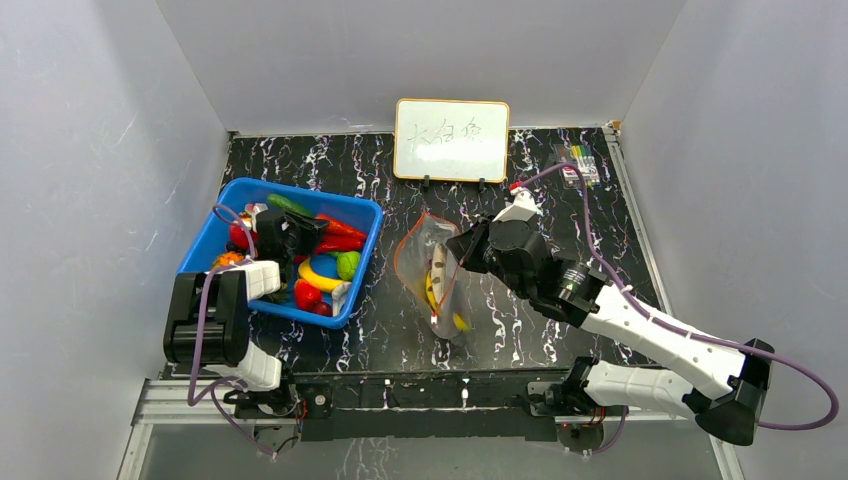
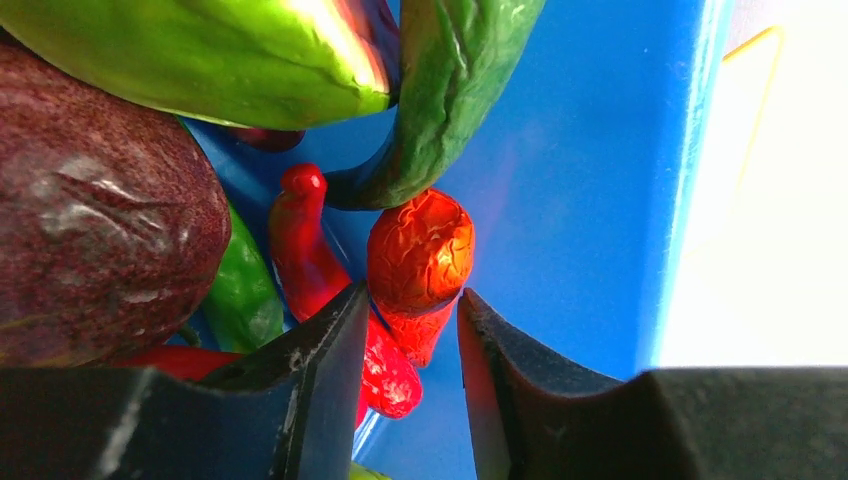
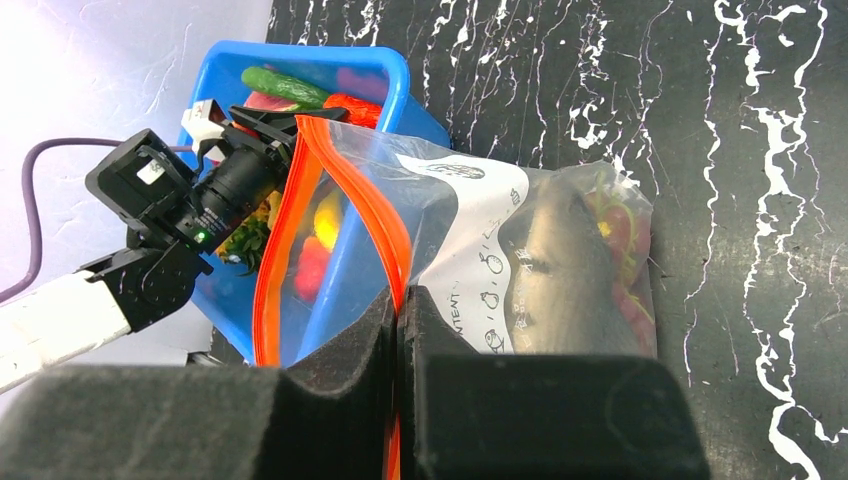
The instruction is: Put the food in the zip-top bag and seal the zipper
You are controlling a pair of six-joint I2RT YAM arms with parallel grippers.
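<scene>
My left gripper is down in the blue bin, part open, its fingertips either side of a wrinkled red pepper. Red chilies, a cucumber and other toy food lie around it. My right gripper is shut on the orange zipper edge of the clear bag, holding its top up beside the bin. Inside the bag are a pale long item, something yellow and reddish pieces, seen hazily through the plastic.
A whiteboard stands at the back, with a box of markers at the back right. The dark marble table is bare around the bag; grey walls close in on three sides.
</scene>
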